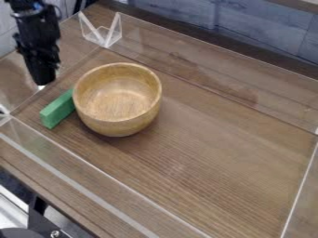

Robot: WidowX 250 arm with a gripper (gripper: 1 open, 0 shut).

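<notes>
My gripper [44, 74] is at the upper left, raised above the table's left side, its fingers pointing down and shut, with nothing seen between them. A green block [58, 108] lies below and to the right of it, against the left side of a large wooden bowl [118, 98]. The bowl looks empty.
A clear plastic object [100, 32] stands at the back left. The wooden table [218, 153] is clear across the middle and right, up to a dark panel along the back right edge.
</notes>
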